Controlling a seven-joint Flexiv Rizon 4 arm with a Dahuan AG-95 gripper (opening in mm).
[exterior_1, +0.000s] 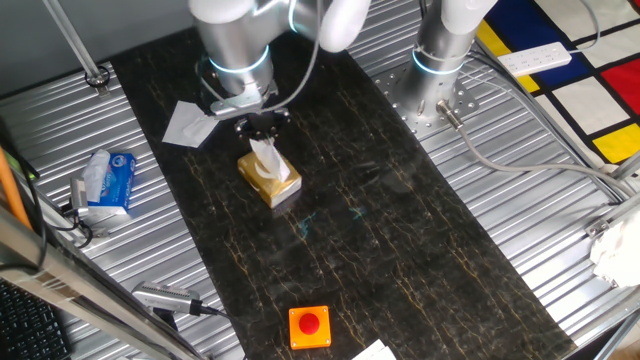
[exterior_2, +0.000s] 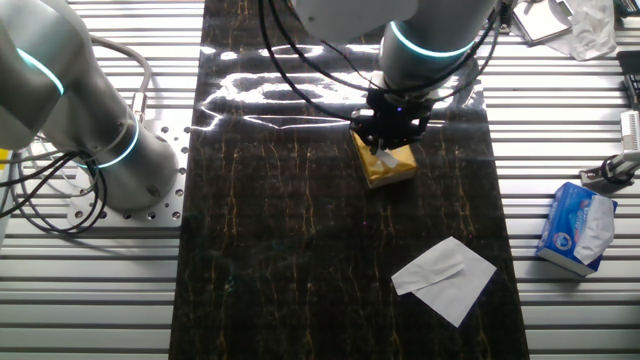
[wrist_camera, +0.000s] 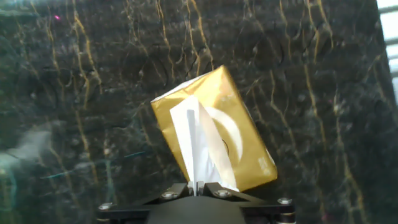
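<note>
A gold tissue box hangs just above the dark marbled table, held up by a white tissue standing up out of its slot. Seen from the wrist, the same tissue stretches from the gold box to my gripper, whose fingertips are closed together on it. The gripper is above the box, apart from the carton itself. From the opposite side, the gripper hides part of the box and most of the tissue.
A loose white sheet lies flat near the table edge. Beyond that edge is a blue tissue pack. An orange box with a red button sits at the near end. My arm's base stands alongside; mid-table is clear.
</note>
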